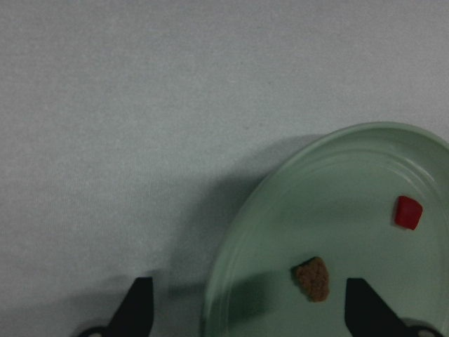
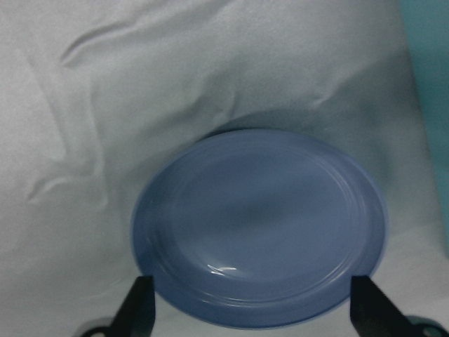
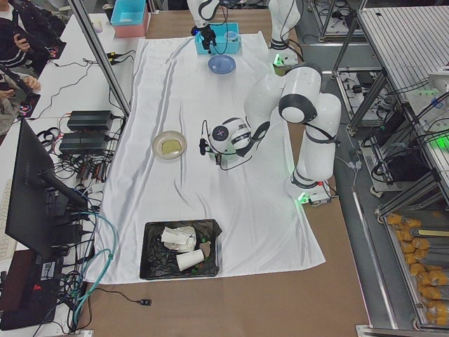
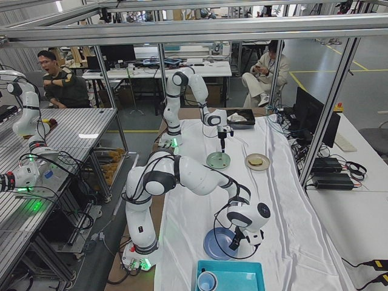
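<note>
A green plate point(image 1: 330, 203) holds a small brown piece point(image 1: 312, 279) and a red piece point(image 1: 408, 213); my left gripper hangs open over its rim, nothing seen between its fingers. A blue plate point(image 2: 259, 210) lies below my right gripper, which is open and empty, close to a turquoise bin point(image 4: 229, 270) holding a cup point(image 4: 207, 281). A beige plate point(image 4: 257, 162) with a yellow item point(image 3: 170, 146) sits beside the green plate.
A black bin point(image 3: 179, 249) lined with plastic, holding white and other waste, stands at one end of the white cloth. Much of the cloth is bare. Monitors and cables line the side table.
</note>
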